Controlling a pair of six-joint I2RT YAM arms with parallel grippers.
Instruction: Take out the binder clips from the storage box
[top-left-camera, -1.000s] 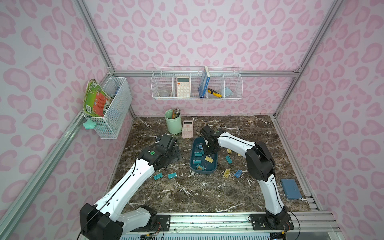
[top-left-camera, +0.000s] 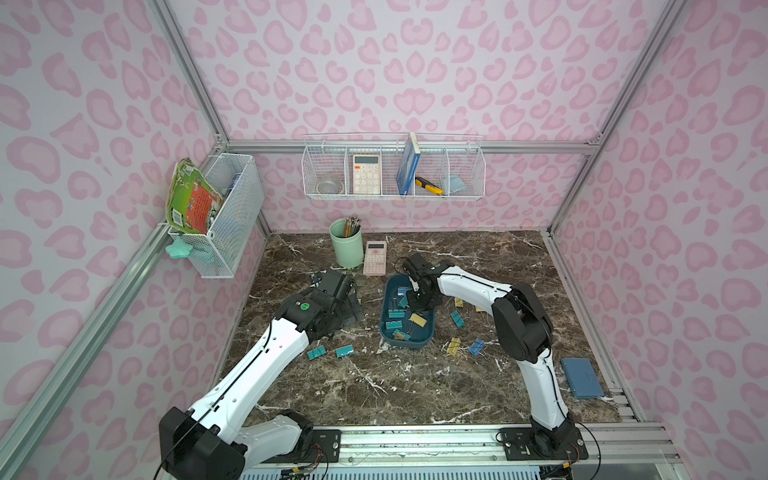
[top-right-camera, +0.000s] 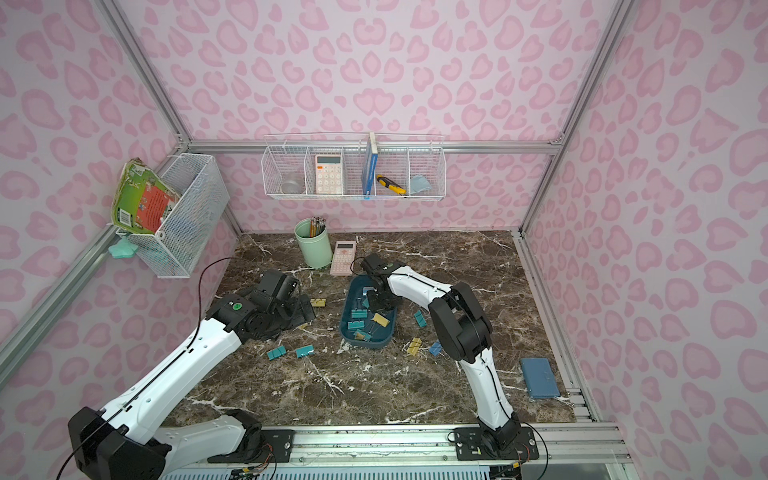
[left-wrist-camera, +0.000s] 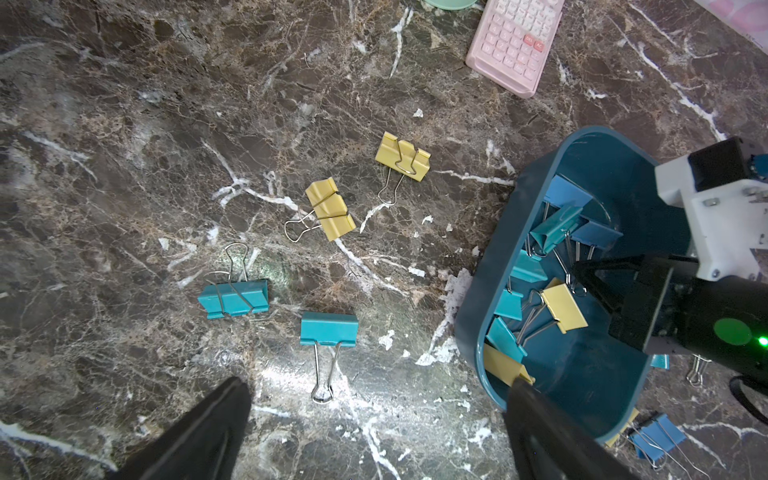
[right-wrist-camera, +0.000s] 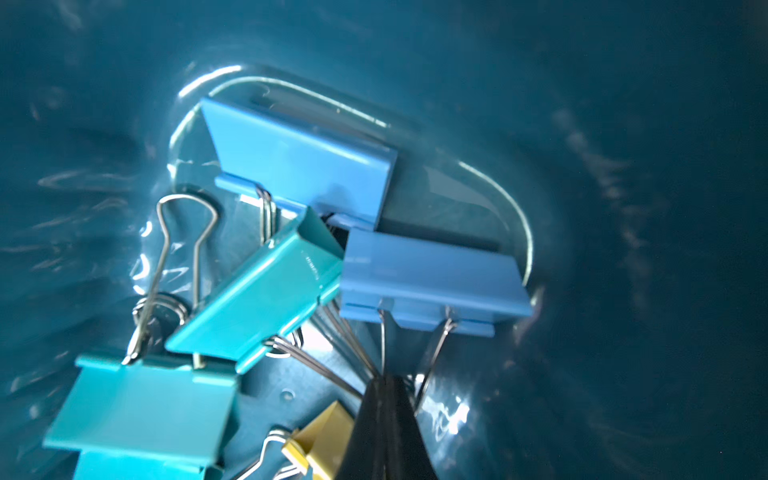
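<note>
The dark blue storage box (left-wrist-camera: 468, 308) holds several binder clips: a teal clip (right-wrist-camera: 256, 292), a blue clip (right-wrist-camera: 432, 276), another blue clip (right-wrist-camera: 300, 160) and a yellow clip (left-wrist-camera: 565, 305) among them. My right gripper reaches down inside, shut, its tips among the wire handles of the teal and blue clips. Whether a wire is pinched between them, I cannot tell. Left of the box, my left gripper stands open above the table, empty. Below it lie two yellow clips and two teal clips.
More loose clips lie right of the box, including a blue clip (top-left-camera: 476, 347). A green pen holder (top-left-camera: 347, 249) and a pink calculator (top-left-camera: 374, 258) stand behind. A blue book (top-left-camera: 581, 377) lies far right. The front of the table is clear.
Within the box, the clips near the right gripper have shifted slightly, with more teal showing beside it. The right arm has moved only slightly; the left arm has stayed still.
</note>
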